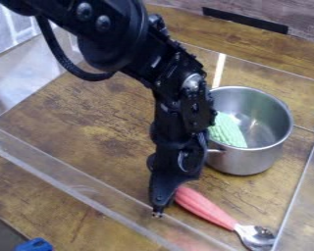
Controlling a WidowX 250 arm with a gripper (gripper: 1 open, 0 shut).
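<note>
A spoon with a pink-red handle (206,208) and a metal bowl end (257,236) lies on the wooden surface at the lower right. My black gripper (164,199) is down at the left end of the handle, shut on it, with its fingertips partly hiding that end. Just behind, to the right of the arm, stands a steel pot (263,147) with a light green textured item (227,130) inside.
The wooden board (68,127) is bare to the left of the arm. Clear strips or panel edges cross the foreground and right side. A blue object (32,245) sits at the bottom left corner.
</note>
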